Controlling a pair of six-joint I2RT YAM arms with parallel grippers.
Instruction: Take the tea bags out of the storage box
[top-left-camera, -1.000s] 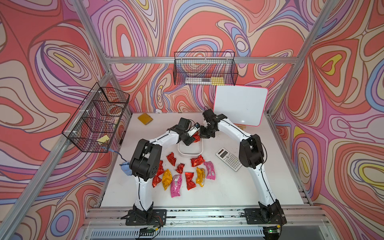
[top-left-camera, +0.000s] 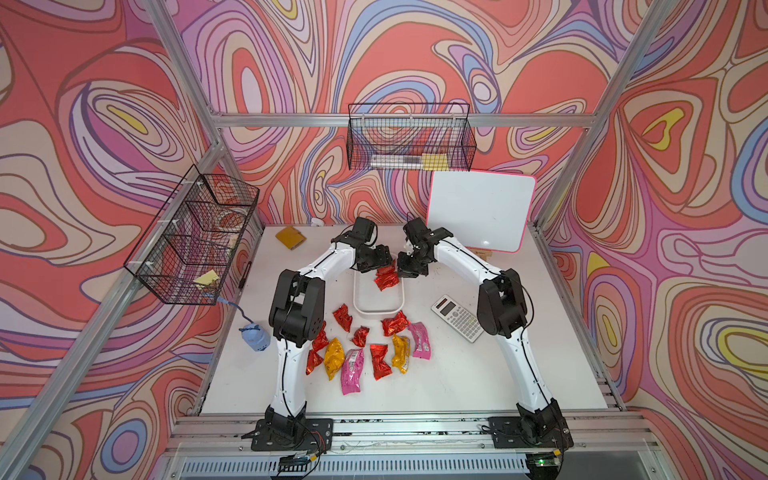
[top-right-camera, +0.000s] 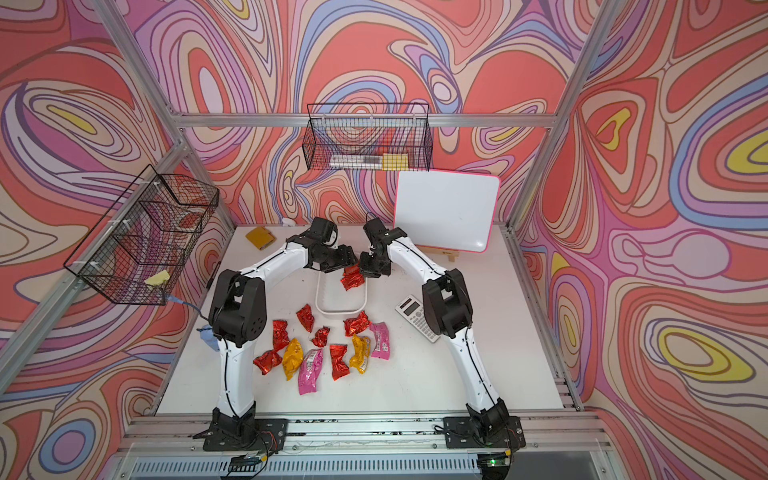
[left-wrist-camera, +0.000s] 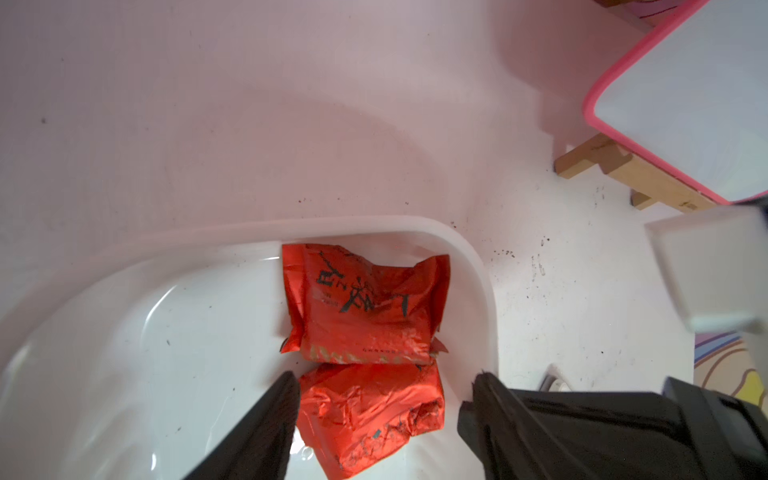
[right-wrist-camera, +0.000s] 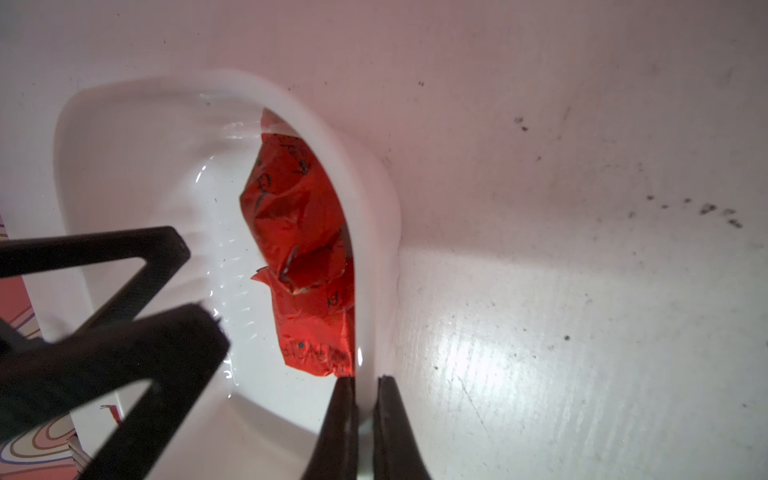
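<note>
The white storage box (top-left-camera: 377, 308) holds two red tea bags (left-wrist-camera: 360, 304) lying against its right side, one behind the other. My right gripper is shut on the box's right rim. Above the box, at its back, my left gripper is open over the bags, its fingers empty. Outside the box, several red (top-left-camera: 380, 360), yellow (top-left-camera: 333, 360) and pink (top-left-camera: 352, 371) bags lie scattered on the front of the table.
A calculator (top-left-camera: 457, 318) lies right of the box and a white board (top-left-camera: 480, 208) stands at the back right. Wire baskets (top-left-camera: 192, 240) hang at left and back. The table's right front is clear.
My left gripper has moved back and turned, uncovering more of the box's inside and its red bags. The box sits slightly nearer the front. My right arm looks nearly still.
</note>
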